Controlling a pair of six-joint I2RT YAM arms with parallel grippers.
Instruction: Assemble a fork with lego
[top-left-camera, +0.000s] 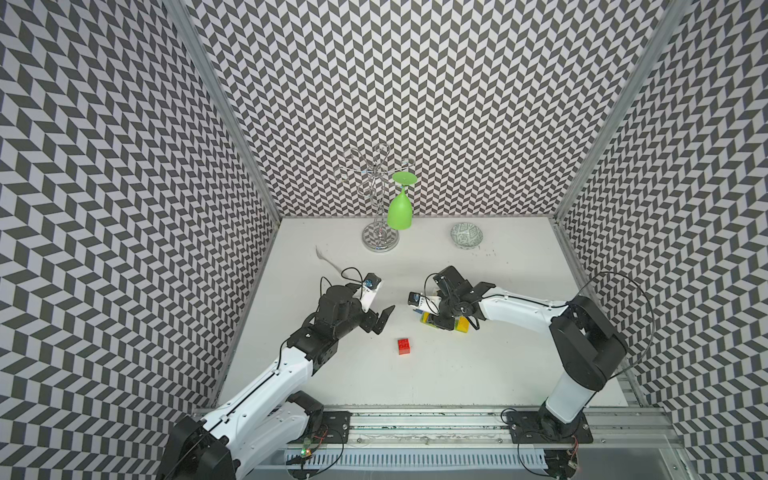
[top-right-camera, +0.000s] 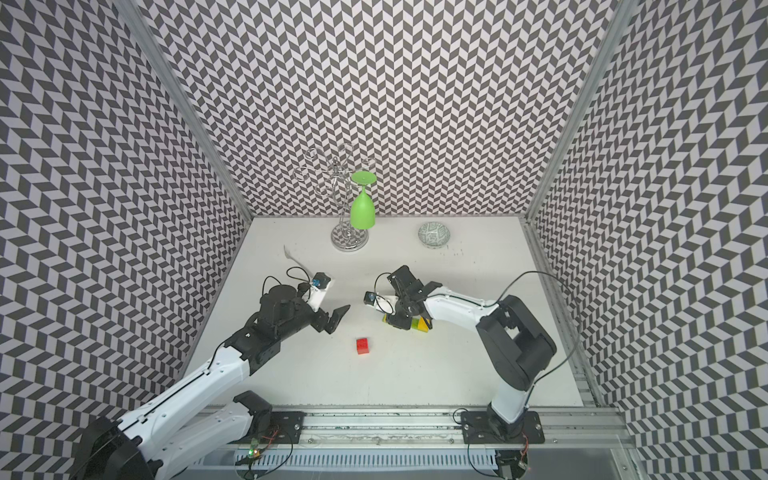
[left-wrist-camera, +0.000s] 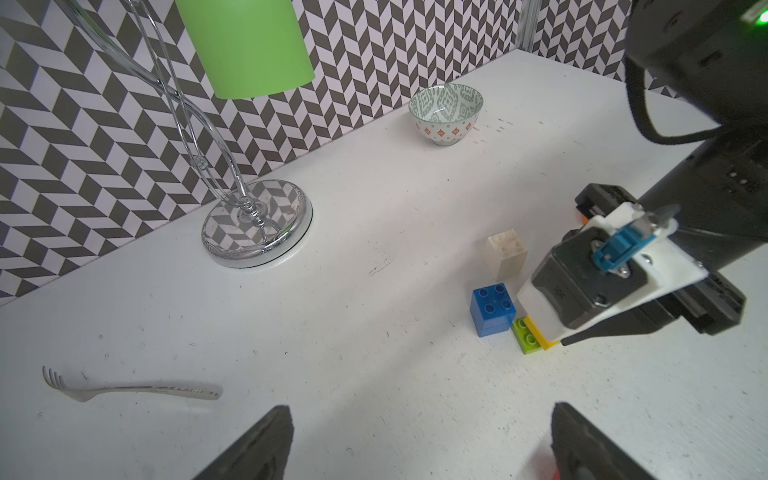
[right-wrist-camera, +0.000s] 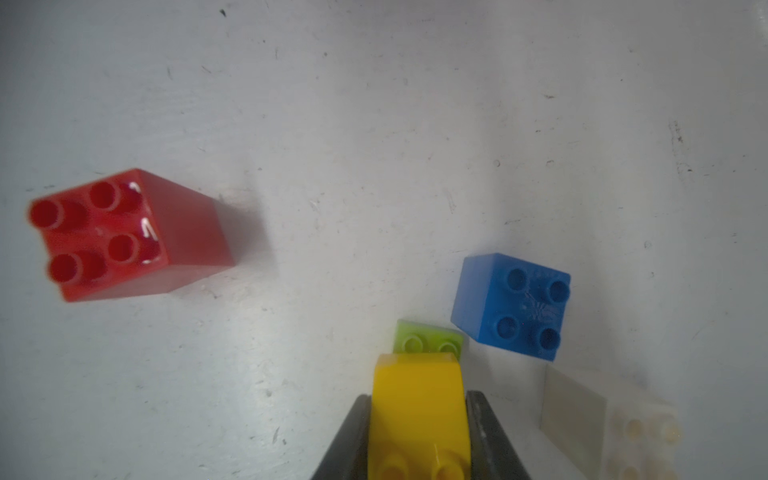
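My right gripper is shut on a yellow brick (right-wrist-camera: 417, 388), low over a green brick (right-wrist-camera: 429, 336) on the white table. Beside the green brick stand a blue brick (right-wrist-camera: 516, 308) and a white brick (right-wrist-camera: 584, 412). A red brick (right-wrist-camera: 144, 232) stands apart toward the near side, between the arms. My left gripper (top-left-camera: 376, 320) is open above the table to the left of the bricks, its two fingers apart at the bottom of the left wrist view.
A metal fork (left-wrist-camera: 132, 390) lies at the left. A chrome stand (left-wrist-camera: 256, 228) holding a green cup (top-left-camera: 400, 209) and a patterned bowl (left-wrist-camera: 444, 120) are at the back. The front of the table is mostly clear.
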